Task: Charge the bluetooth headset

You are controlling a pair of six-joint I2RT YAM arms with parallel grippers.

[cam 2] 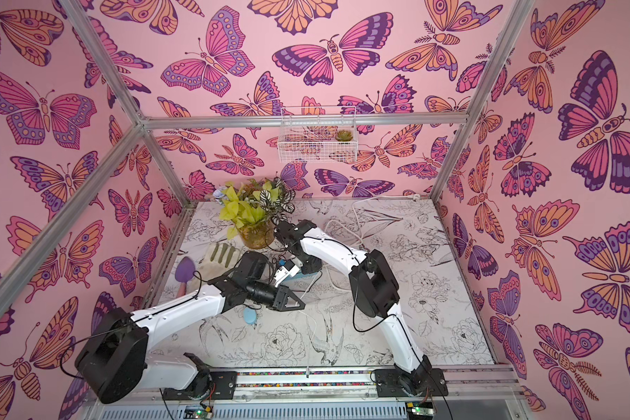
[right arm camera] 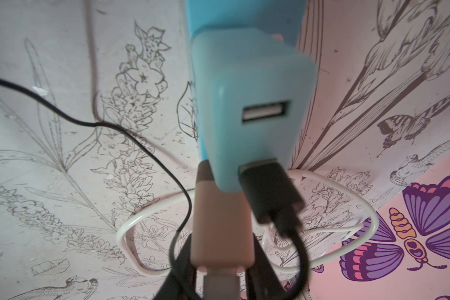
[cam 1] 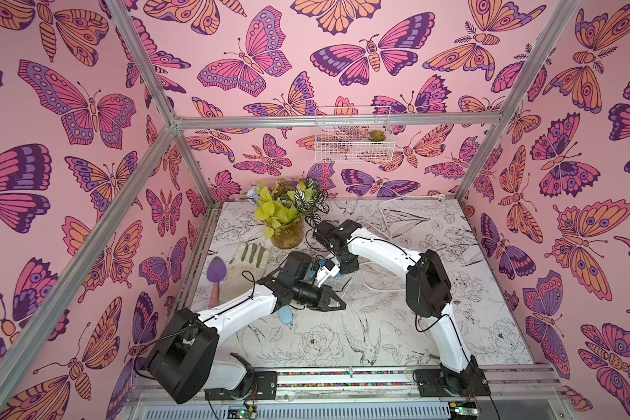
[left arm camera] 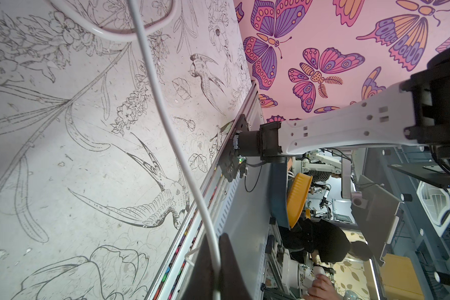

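Note:
In the left wrist view my left gripper is shut on a thin white cable, which runs up across the view. In the right wrist view my right gripper is shut on a beige object with a darker tip. Just beyond it is a light blue USB charger with one empty port and a black plug in the other. The charger sits over a blue strip. Whether the beige object is inserted anywhere is hidden.
A plant pot stands behind my grippers. A purple trowel, a glove and a small blue oval lie at the left. The table's right side is mostly bare, apart from cable loops nearer the middle.

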